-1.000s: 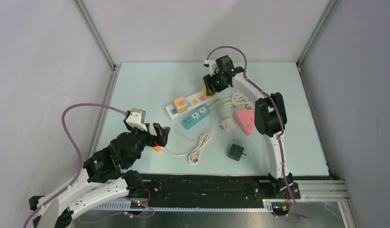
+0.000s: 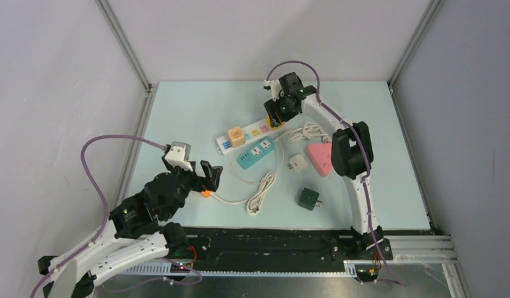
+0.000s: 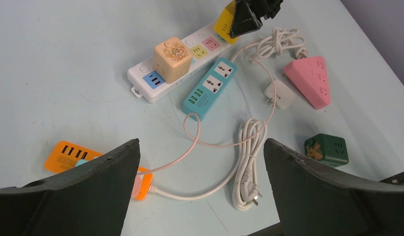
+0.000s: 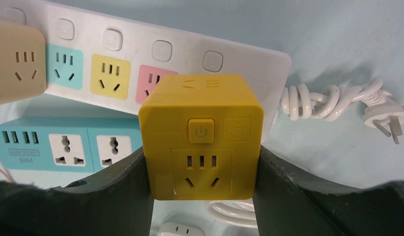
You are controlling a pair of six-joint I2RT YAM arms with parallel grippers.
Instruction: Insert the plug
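A yellow cube plug (image 4: 202, 142) is clamped between the fingers of my right gripper, its socket face toward the wrist camera. It covers the right end of the long white power strip (image 4: 106, 61); whether its prongs, which are hidden, are in the slots I cannot tell. Blue, yellow and pink outlets show to its left on the strip. An orange-tan cube plug (image 3: 172, 60) sits on the strip near its other end. At the front left, my left gripper (image 2: 210, 176) stands open, away from the strip, with nothing held between its fingers.
Alongside the white strip lies a teal power strip (image 3: 210, 88). A white adapter (image 2: 298, 162), a pink triangular block (image 2: 321, 158), a dark green plug (image 2: 309, 198) and coiled white cables (image 2: 260, 194) are spread across the table. An orange strip (image 3: 72, 156) lies under the left gripper.
My right gripper, with the yellow plug, has shifted only very slightly over the strip's end. The left arm and the other objects have not moved.
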